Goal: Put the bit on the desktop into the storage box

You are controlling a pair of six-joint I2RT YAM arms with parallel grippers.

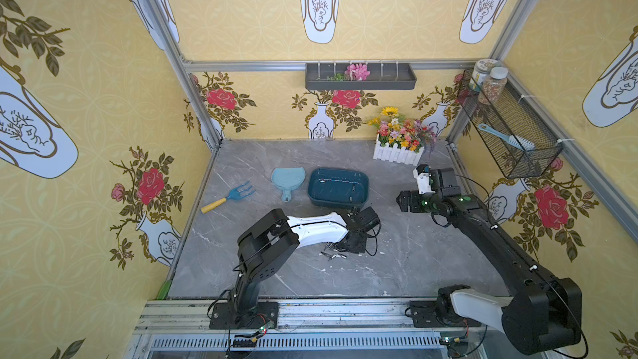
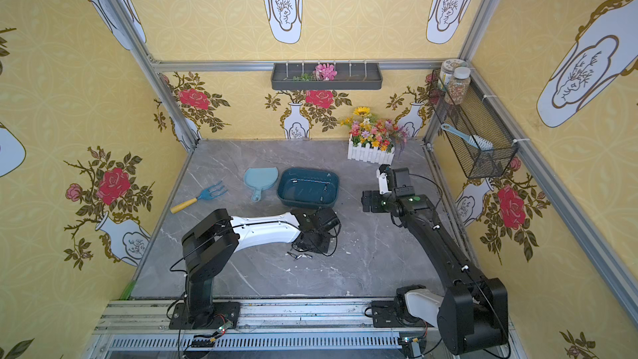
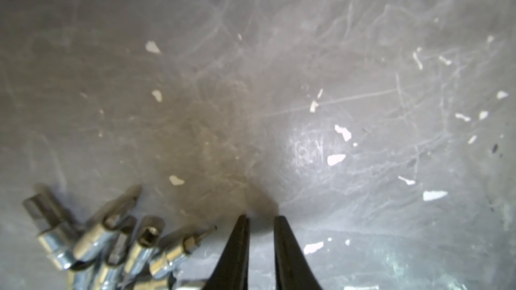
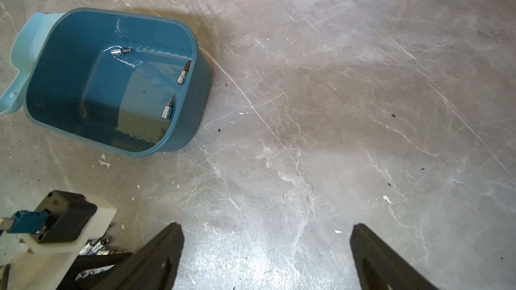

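Note:
Several silver bits [image 3: 110, 241] lie in a pile at the lower left of the left wrist view. My left gripper is low over the desktop, just right of the pile, its two dark fingertips a small gap apart with only bare surface between them. The blue storage box [image 1: 338, 188] stands behind the left arm. Three bits lie inside it, one of them a bit [image 4: 167, 107] close to the box's right wall. Over the right side of the desktop, my right gripper is wide open and empty.
A light blue dustpan [image 1: 287, 179] sits beside the box, and a blue fork with a yellow handle [image 1: 226, 198] lies farther left. Behind the right gripper stands a white flower planter [image 1: 398, 153]. The desktop's right side is mostly clear.

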